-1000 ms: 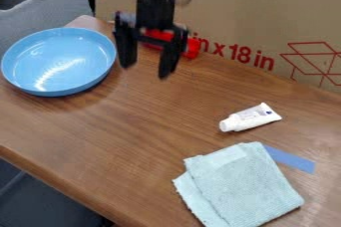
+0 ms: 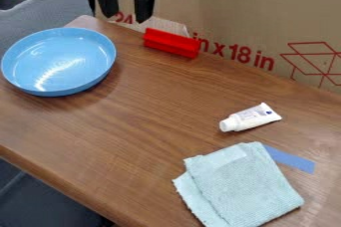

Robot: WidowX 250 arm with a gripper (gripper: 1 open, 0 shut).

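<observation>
My black gripper hangs open at the top of the camera view, above the back of the wooden table, with nothing seen between its fingers. Below it lie a red box, a blue plate at the left, a white tube at the right, and a folded pale-blue cloth at the front right.
A cardboard wall with red print stands behind the table. A blue strip lies beside the cloth. A grey surface is at the back left. The middle of the table is clear.
My gripper has moved up and back from just in front of the red box to the top edge of the view, shifting left. The objects on the table look unchanged.
</observation>
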